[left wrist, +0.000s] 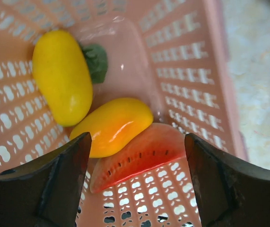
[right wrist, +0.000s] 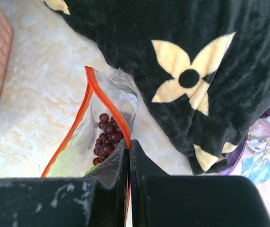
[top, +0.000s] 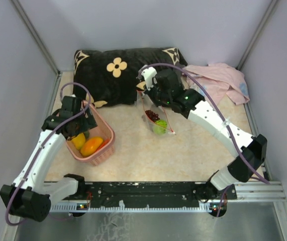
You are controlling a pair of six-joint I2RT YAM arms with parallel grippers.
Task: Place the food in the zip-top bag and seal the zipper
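The clear zip-top bag (top: 148, 103) hangs open at the middle of the table, its orange zipper edge (right wrist: 106, 101) clear in the right wrist view. Dark red grapes (right wrist: 107, 137) and a green item (top: 160, 126) are inside it. My right gripper is shut on the bag's rim. Over the pink basket (top: 97, 158), my left gripper points down with its fingers apart and nothing between them. In the basket lie a yellow fruit (left wrist: 61, 78), an orange-yellow mango (left wrist: 113, 124), a red item (left wrist: 139, 158) and a dark green item (left wrist: 96, 62).
A black cushion or blanket with cream flowers (top: 117, 67) lies along the back. A pink cloth (top: 218, 83) is bunched at the back right. The table's front middle (top: 143, 160) is bare.
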